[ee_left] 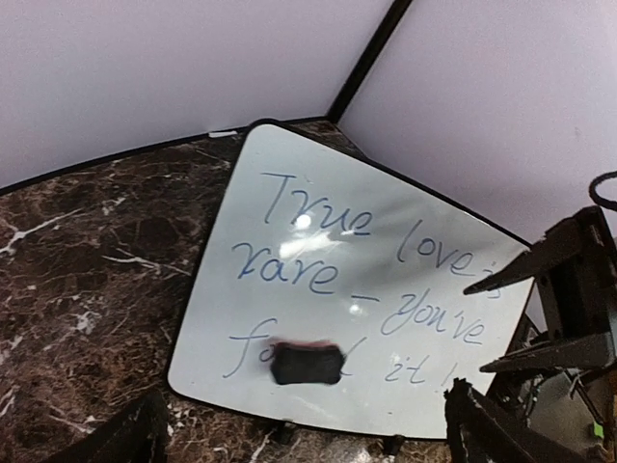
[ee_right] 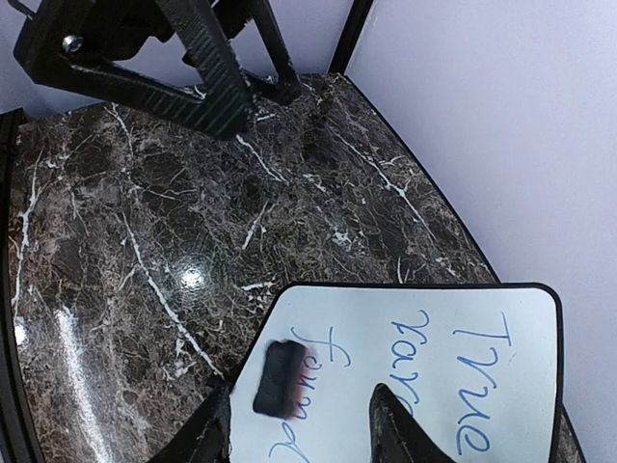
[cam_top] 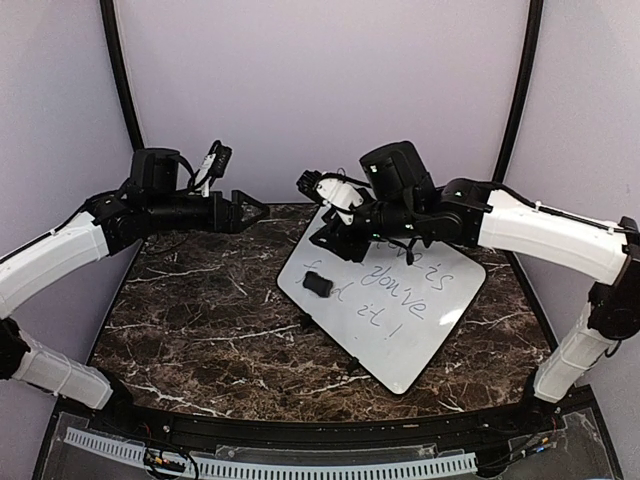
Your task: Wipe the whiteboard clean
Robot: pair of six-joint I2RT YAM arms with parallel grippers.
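The whiteboard lies tilted on the table, with blue handwriting across it. Over the word "found" is a dark eraser with a red side, blurred in both wrist views; whether it rests flat on the board I cannot tell. Above the board my right gripper stands open, apart from the eraser. In the right wrist view its fingers are spread, with the eraser seen beyond them. My left gripper hangs open and empty over the table, left of the board.
Dark marbled table is clear to the left of the board. Small black clips sit along the board's lower left edge. Pale walls enclose the back and sides. Both grippers hang fairly close together.
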